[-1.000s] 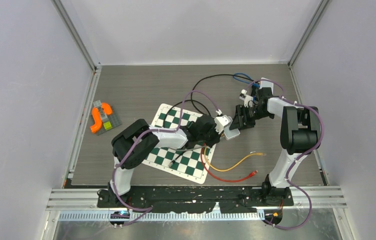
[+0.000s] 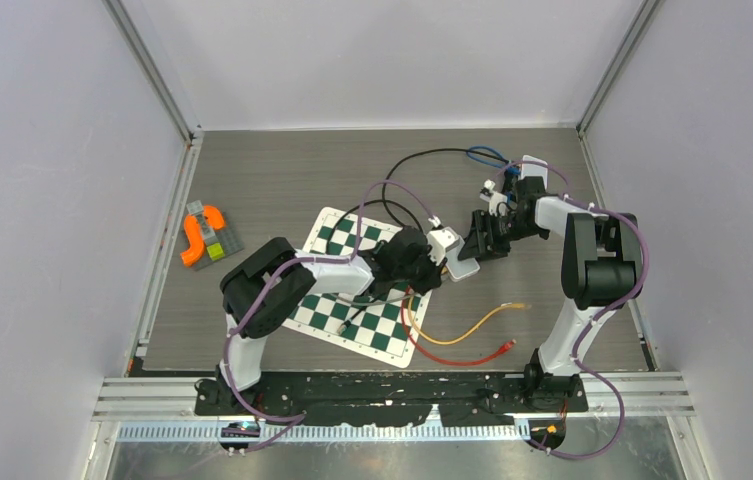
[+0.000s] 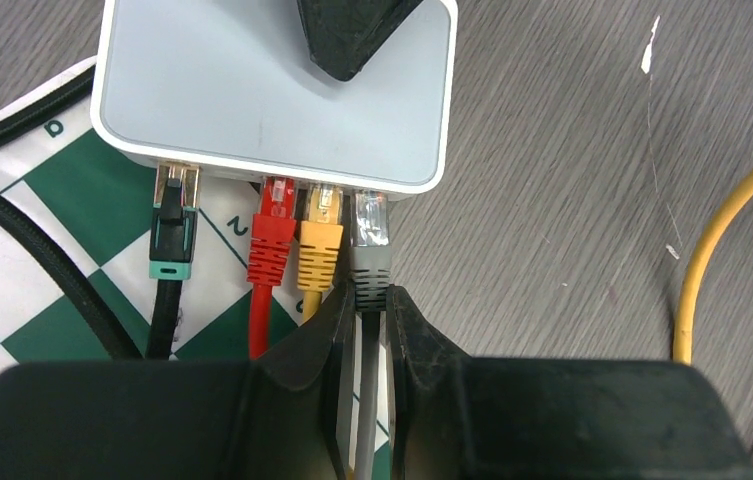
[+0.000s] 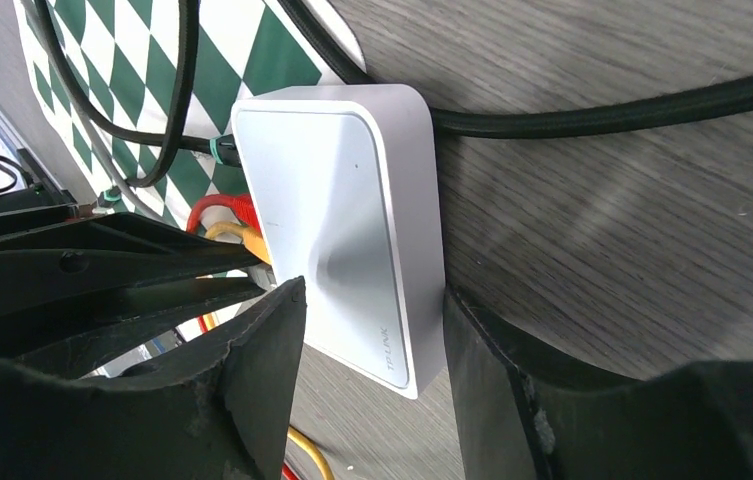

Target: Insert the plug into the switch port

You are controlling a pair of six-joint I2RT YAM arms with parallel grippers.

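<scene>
The white switch box has black, red and yellow plugs in its ports. Beside the yellow one is the grey plug, its boot pinched by my left gripper, which is shut on it. The clear tip meets the switch's edge, with more of its clear body showing than on the yellow plug; how deep it sits is hidden. In the right wrist view my right gripper is part open and straddles the switch. One finger lies before the top face, the other by the underside; I cannot tell whether they touch it.
A green-and-white checkered board lies under the left arm. Loose yellow and red cable ends lie to the front. A black cable runs behind the switch. Orange and grey blocks stand far left.
In the top view the left arm has shifted very slightly. The right arm and the switch look almost unmoved.
</scene>
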